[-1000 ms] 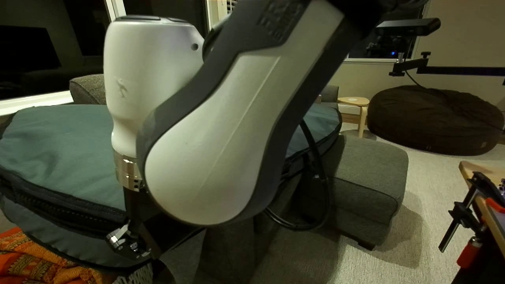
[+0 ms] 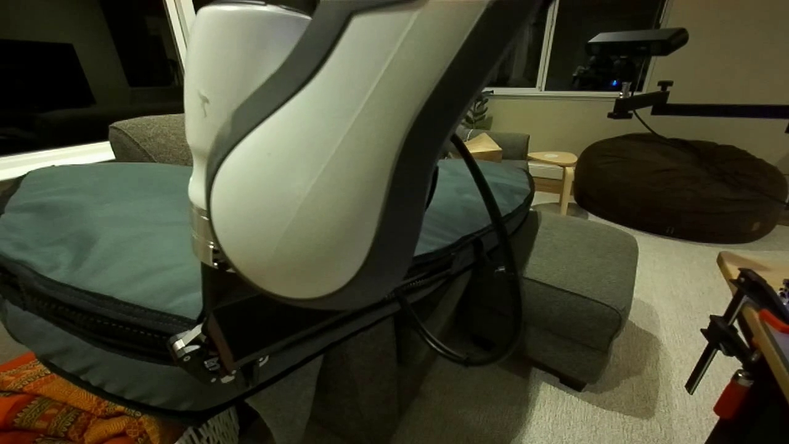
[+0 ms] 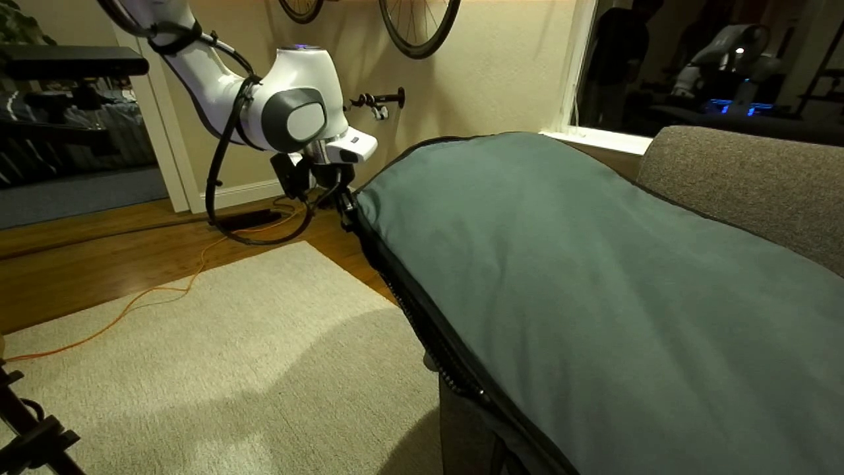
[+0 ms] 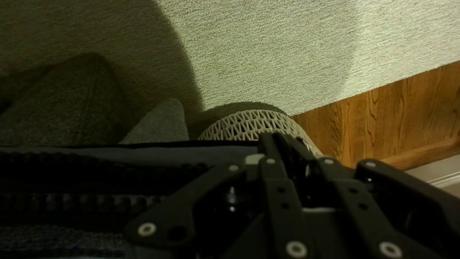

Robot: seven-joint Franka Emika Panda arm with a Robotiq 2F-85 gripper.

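Note:
A large green bag with a black zippered edge lies over the couch. At the far end of that edge, in exterior view 2, my gripper points down against the zipper side. In exterior view 1 the gripper shows low beside the bag's near end, partly behind the arm. The wrist view has the dark zipper teeth running in from the left toward my gripper. Its fingers are shut on something at the zippered edge; the dark parts hide exactly what.
A white woven basket stands on the floor below the gripper. Orange patterned cloth lies under the bag's near end. The arm's black cable loops beside the bag. Open carpet stretches alongside.
In exterior view 1 the arm's forearm has shifted left and up, and the wrist and gripper sit slightly higher and farther right along the bag's edge. The bag has barely moved.

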